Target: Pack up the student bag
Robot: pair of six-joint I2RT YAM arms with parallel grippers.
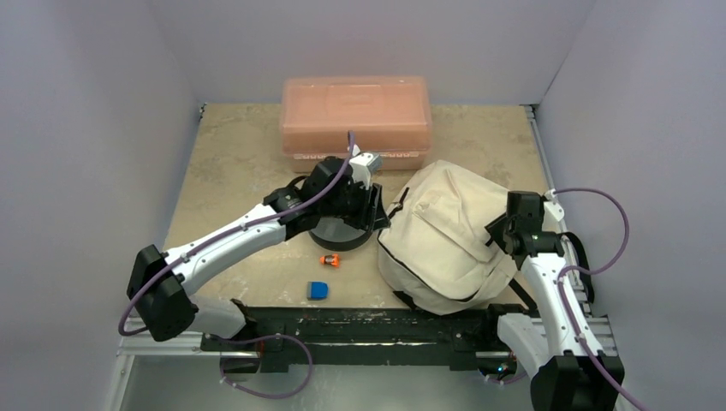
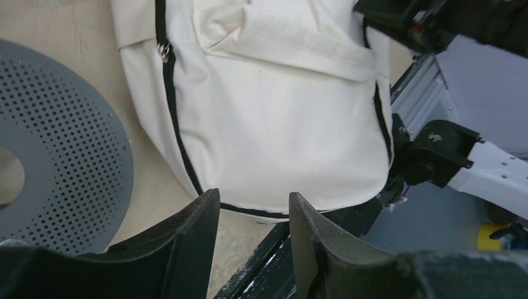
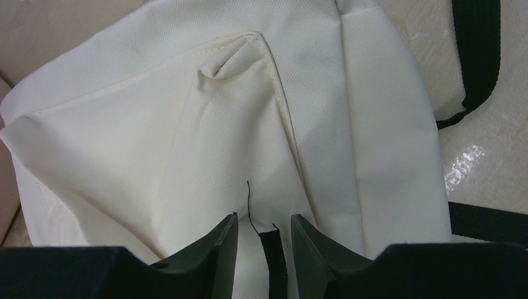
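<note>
A cream bag (image 1: 445, 231) with black zips lies flat on the right half of the table. Above its left edge, my left gripper is open, with only empty space between its fingers. Over the bag's right side hangs my right gripper, its fingers part open. A black pull tab (image 3: 274, 258) on a thin cord shows between them, not visibly gripped. The bag's zip (image 2: 171, 87) runs along its left side in the left wrist view.
Under the left arm is a dark perforated round object (image 2: 62, 149), partly hidden. An orange item (image 1: 330, 260) and a blue block (image 1: 318, 290) lie nearer the front. A closed, translucent orange box (image 1: 357, 120) stands at the back. Black straps (image 3: 479, 56) trail off the bag's right.
</note>
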